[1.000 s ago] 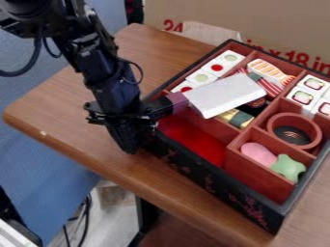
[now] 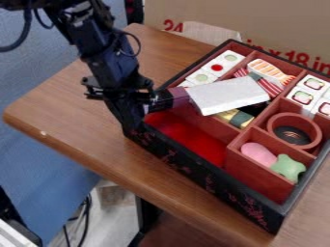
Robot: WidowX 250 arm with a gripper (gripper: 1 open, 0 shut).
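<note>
My black gripper [image 2: 145,100] is at the left edge of a black box [image 2: 191,162] with red compartments, holding a cleaver-like toy with a dark purple handle and a white blade [image 2: 227,93]. The blade lies over the box's upper-left compartments. Below it the large lower-left compartment [image 2: 194,140] shows bare red floor. Its fingertips are hard to make out.
The other compartments hold white tiles [image 2: 304,93], striped pieces, a brown ring [image 2: 294,127], a pink piece [image 2: 258,153] and a green piece [image 2: 288,168]. Wooden table [image 2: 80,111] is clear at left. A cardboard box [image 2: 252,21] stands behind.
My arm and gripper have moved slightly up, and the handle and white blade have shifted slightly with them.
</note>
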